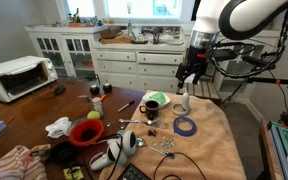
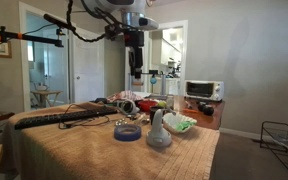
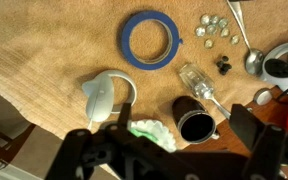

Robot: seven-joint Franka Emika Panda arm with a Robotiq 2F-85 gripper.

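My gripper (image 1: pixel 191 76) is raised above the table's far right part, fingers apart; nothing shows between its fingers in the wrist view. Below it, that view has a white object with a looped handle (image 3: pixel 100 97) at left, standing upright in exterior view 2. A blue tape roll (image 3: pixel 129 40) lies flat at the top. A dark mug (image 3: pixel 194 125) is low and right of centre, beside a white and green dish (image 3: pixel 154 131). Between tape and mug rests a clear, narrow object (image 3: pixel 196 80). All of these are apart from the gripper.
A spoon (image 3: pixel 252 62) and several small pieces lie near the tape. Farther left in exterior view 1 are a red bowl (image 1: pixel 85 133), a white headset-like object (image 1: pixel 115 152) and a keyboard (image 1: pixel 133 172). The table's front right area is bare.
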